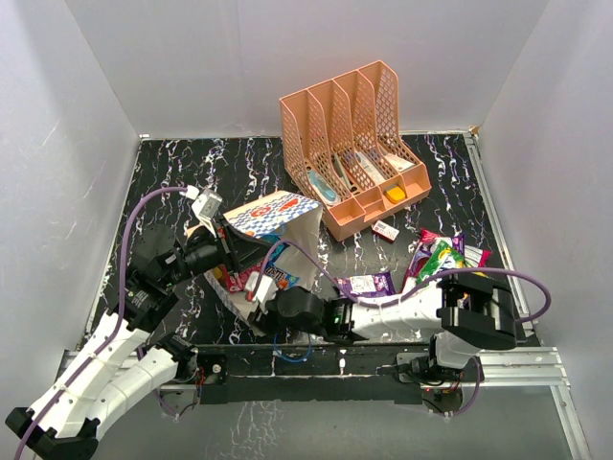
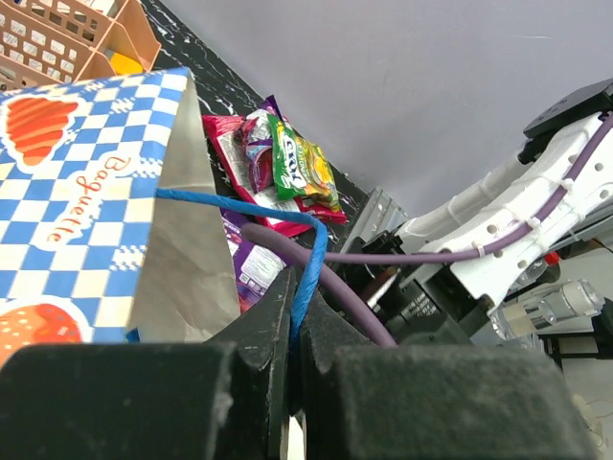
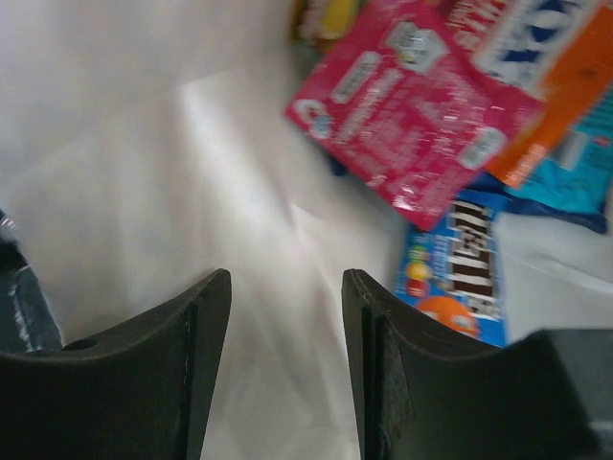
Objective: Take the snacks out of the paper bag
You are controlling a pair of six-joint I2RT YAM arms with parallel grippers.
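Note:
The paper bag (image 1: 305, 232) lies tilted at centre left, its mouth toward the front right. My left gripper is shut on the bag's blue handle (image 2: 239, 204), which runs taut from the checkered side. At the bag's mouth is my right gripper, its fingers apart and only white bag lining visible between them. Ahead of those fingers, blurred, lie a pink packet (image 3: 412, 105), a blue packet (image 3: 460, 254) and an orange-and-blue packet (image 3: 551, 101). Outside, a purple packet (image 1: 372, 285) rests right of the bag.
Several more snack packets (image 1: 443, 257) are piled on the right side of the table, partly under the right arm. An orange organizer (image 1: 345, 216) stands at the back, with a small white-and-red box (image 1: 385, 231) before it. Walls close in on the sides.

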